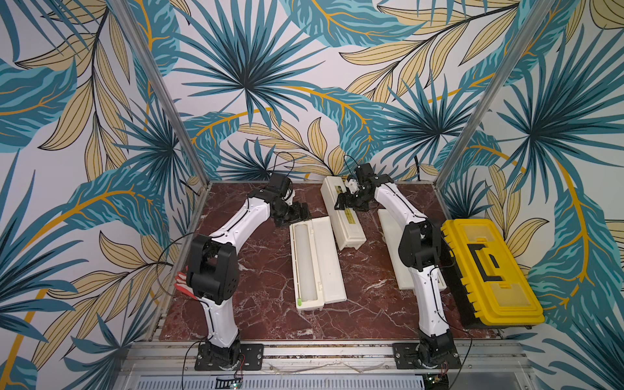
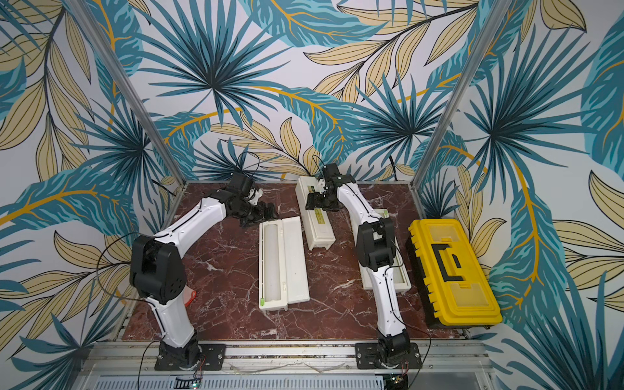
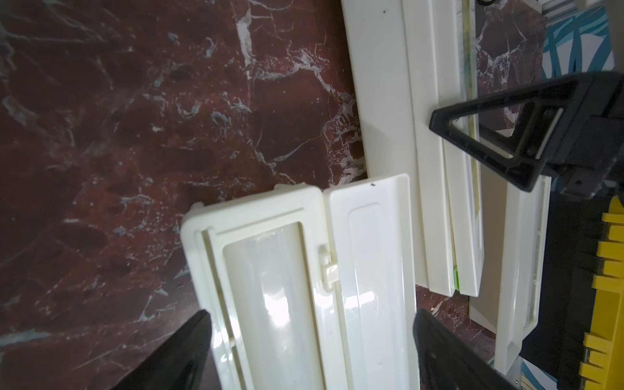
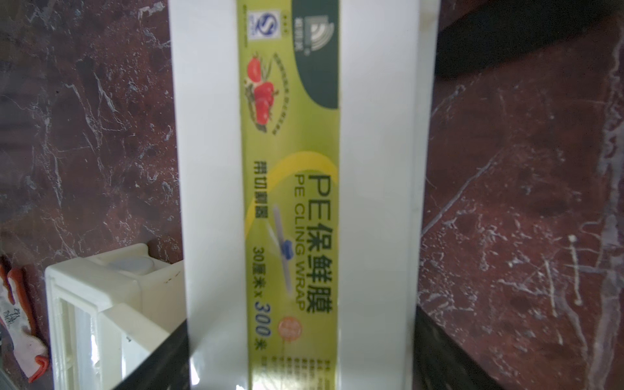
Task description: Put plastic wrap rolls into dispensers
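Observation:
An open white dispenser [image 1: 305,266] with its lid folded out to the right and a pale tube-like inside lies at the table's middle. My left gripper [image 1: 299,213] is above its back end, fingers apart and empty. A closed dispenser with a yellow-green PE cling wrap label [image 4: 289,240] stands behind it to the right; my right gripper [image 1: 344,202] is over it, its fingers [image 4: 442,354] on either side of the body, apparently open. Another white dispenser [image 2: 399,279] lies at the right, partly hidden by my right arm.
A yellow toolbox [image 1: 490,269] fills the table's right side. A red and white glove [image 2: 189,296] lies at the left, partly hidden by my arm. The marble table [image 1: 247,292] is mostly bare at the left and front.

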